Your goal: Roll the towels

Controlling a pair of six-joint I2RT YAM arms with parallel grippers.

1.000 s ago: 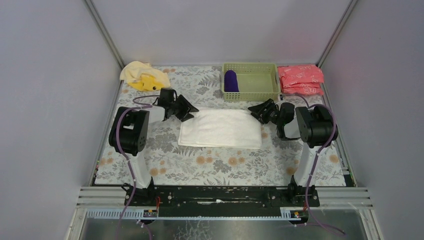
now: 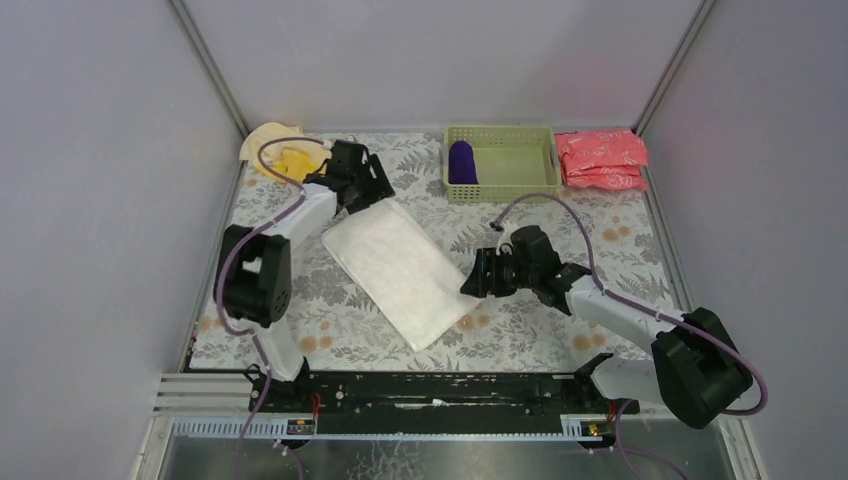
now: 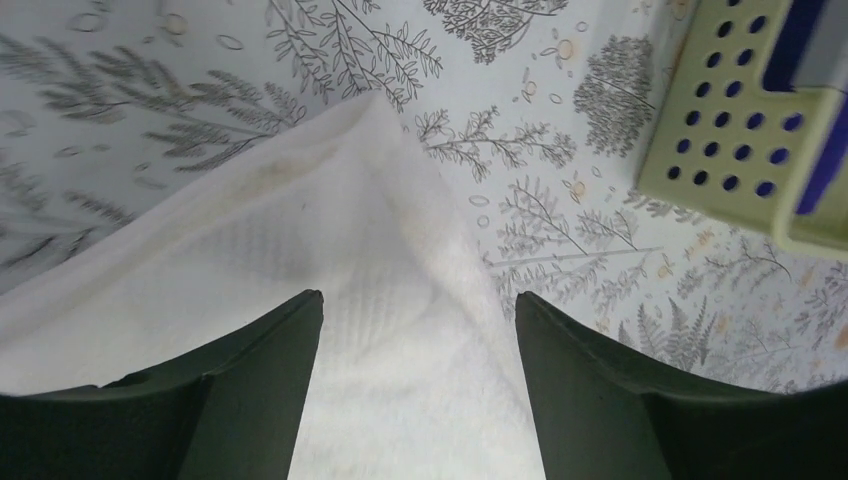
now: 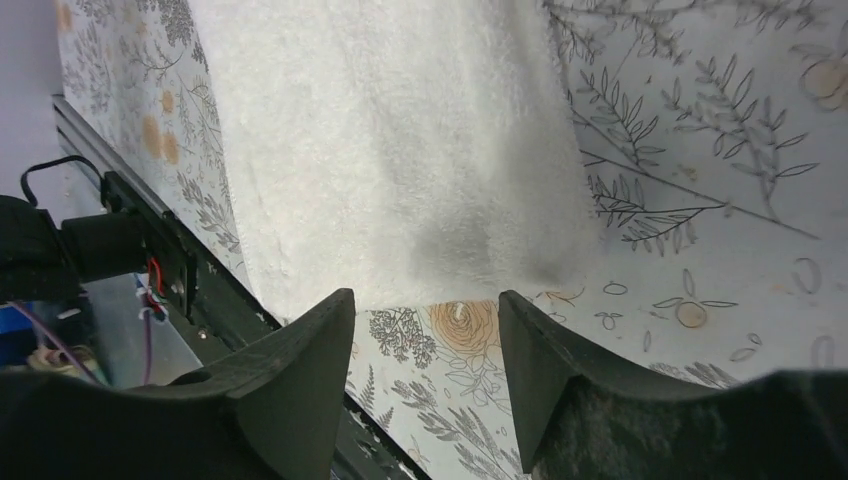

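Note:
A folded white towel (image 2: 400, 265) lies flat and slanted across the table in the top view, running from upper left to lower right. My left gripper (image 2: 381, 182) is at its upper-left end; in the left wrist view the fingers (image 3: 265, 380) stand apart above the towel (image 3: 350, 300), whose folded corner lies ahead of them. At the right corner of the towel is my right gripper (image 2: 480, 277). Its fingers (image 4: 310, 385) are apart in the right wrist view, near the short edge of the towel (image 4: 420, 160), and no cloth shows pinched between them.
At the back stands a green basket (image 2: 515, 197) with a rolled purple towel (image 2: 462, 163) in it. Folded red towels (image 2: 603, 160) lie to its right, and a yellow cloth (image 2: 270, 145) sits at the back left. The front right of the table is clear.
The towel has turned from lying straight across to slanted. My right gripper came forward and left with its corner; the left moved slightly back. The towel's front corner has shifted left most recently.

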